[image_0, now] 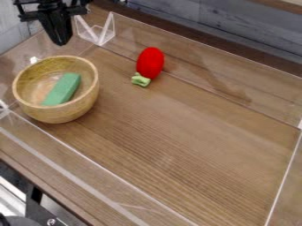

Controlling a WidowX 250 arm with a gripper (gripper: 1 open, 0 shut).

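Observation:
My gripper [56,35] is at the top left, raised above and behind a wooden bowl [83,97], shut with nothing visible between its fingers. A green oblong object [62,88] lies inside the bowl. To the right, a red oval object [150,62] rests on the wooden table [200,150], with a small pale green piece [140,79] just below it.
A clear wire or plastic stand [101,29] stands beside the gripper at the back. The middle and right of the table are otherwise clear; a grey wooden wall runs along the back.

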